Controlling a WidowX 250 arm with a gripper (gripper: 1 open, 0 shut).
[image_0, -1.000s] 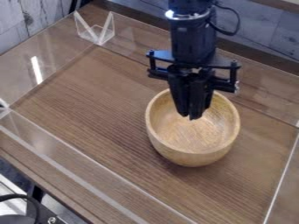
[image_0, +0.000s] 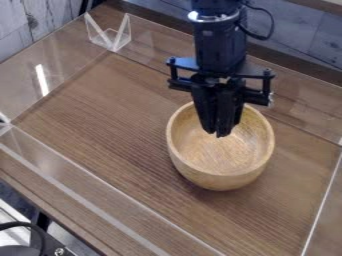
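A round, cream-coloured bowl (image_0: 221, 160) sits on the wooden table, right of centre. My black gripper (image_0: 217, 118) hangs from above over the back part of the bowl, its fingers pointing down and partly hiding the far rim. Whether the fingers are apart or together is hard to make out, and I see no object held in them.
The wooden table top (image_0: 94, 140) is clear to the left and in front of the bowl. A clear plastic piece (image_0: 110, 35) stands at the back left edge. A dark object with a cable (image_0: 20, 240) is in the lower left corner.
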